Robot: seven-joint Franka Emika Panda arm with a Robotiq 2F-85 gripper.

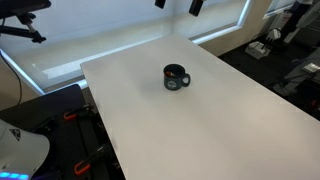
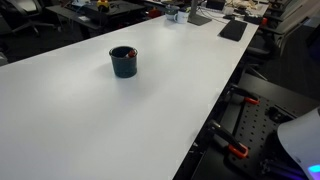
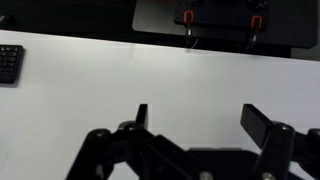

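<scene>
A dark mug stands upright on the white table, its handle toward the right in exterior view 1. Something reddish shows inside its mouth. In exterior view 2 the same mug is left of the middle, its handle hidden. My gripper is at the top edge of exterior view 1, high above the table, only its fingertips showing. The wrist view shows the gripper open wide, with bare white table between and beyond its fingers. No mug appears in that view.
The white table is mostly clear around the mug. A black keyboard lies at the table's edge in the wrist view. The robot's base stands beside the table, and white cups sit far back.
</scene>
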